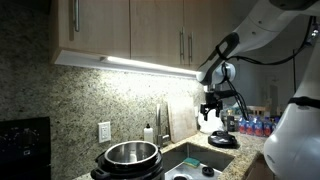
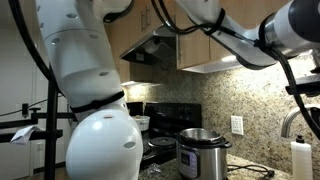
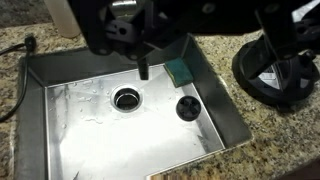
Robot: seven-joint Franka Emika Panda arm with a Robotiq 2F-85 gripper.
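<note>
High over the right end of the counter, my gripper (image 1: pixel 211 107) hangs with its fingers apart and nothing between them. From the wrist, I look down into a steel sink (image 3: pixel 75 135) with a round drain. Inside, by its side wall, lie a green sponge (image 3: pixel 179 71) and a small round black object (image 3: pixel 188 108). A dark finger (image 3: pixel 143 70) shows above the sink; the other is hard to make out. Beside the sink sits a round black appliance or lid (image 1: pixel 223 140), which fills the right edge of the wrist view.
A silver pot (image 1: pixel 132 153) on a black cooker (image 2: pixel 202 153) stands left of the sink. Near the wall are a faucet (image 1: pixel 159 125) and a white soap bottle (image 2: pixel 301 158). Bottles (image 1: pixel 257 128) line the far right. Cabinets (image 1: pixel 152 30) overhang the counter.
</note>
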